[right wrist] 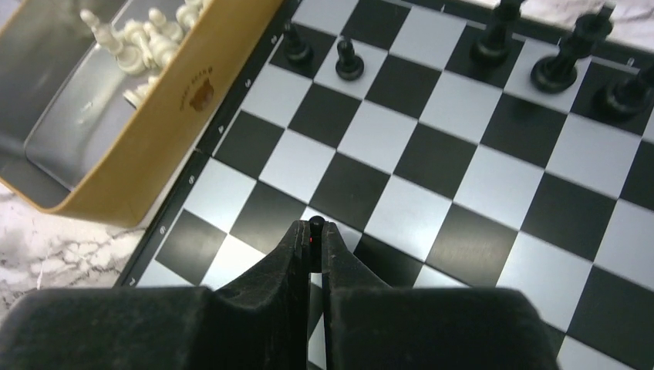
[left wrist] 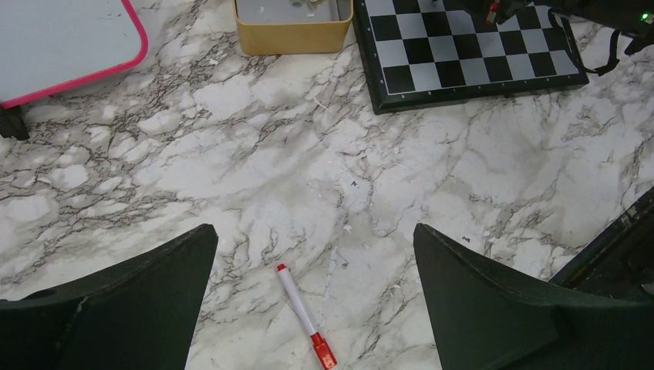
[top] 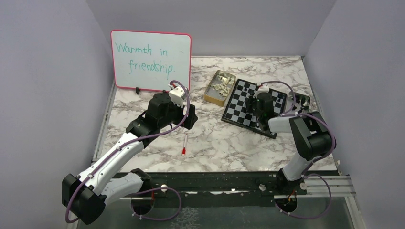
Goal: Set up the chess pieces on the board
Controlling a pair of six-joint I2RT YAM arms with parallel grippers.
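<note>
The chessboard lies at the right of the table. In the right wrist view a few dark pieces stand along its far side, among them a small black pawn. A box of white pieces sits beside the board, and a case of dark pieces is at its right. My right gripper is over the board, its fingers close around a small dark object; whether it is gripped cannot be told. My left gripper stands open with nothing between its fingers, above bare table left of the board.
A red-capped marker lies on the front middle of the table. A whiteboard stands at the back left. The marble middle and front of the table are mostly clear.
</note>
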